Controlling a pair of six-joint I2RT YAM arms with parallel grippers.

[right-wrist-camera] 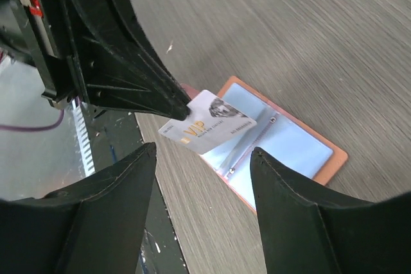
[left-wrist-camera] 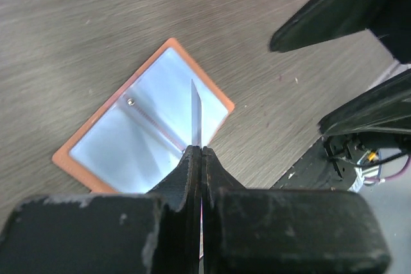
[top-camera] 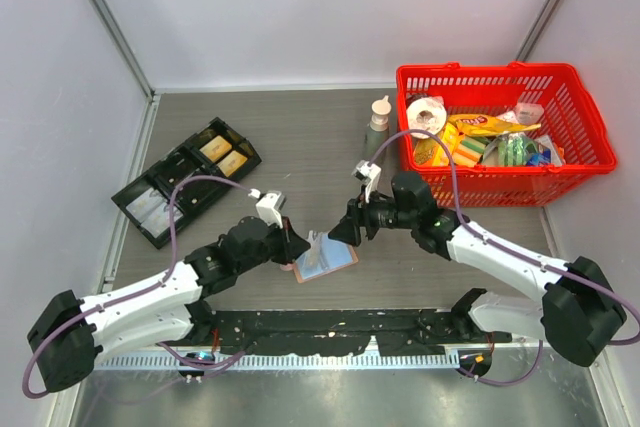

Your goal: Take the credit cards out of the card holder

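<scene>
The card holder (top-camera: 340, 255) lies spread on the table, light blue inside with a tan edge. My left gripper is shut on one end of a white card (right-wrist-camera: 209, 123) printed "VIP", held in the air above the holder. Seen from the left wrist, the card (left-wrist-camera: 196, 117) is nearly edge-on. My right gripper stands open, facing the card's free part, nothing gripped. In the top view the left gripper (top-camera: 303, 247) and right gripper (top-camera: 343, 234) are close together over the holder. Whether other cards remain in the holder I cannot tell.
A black compartment tray (top-camera: 187, 182) sits at the back left. The red basket (top-camera: 500, 185) full of goods fills the back right, with a grey bottle (top-camera: 376, 134) beside it. A pinkish item (top-camera: 287, 266) is partly hidden under the left gripper. The middle back of the table is free.
</scene>
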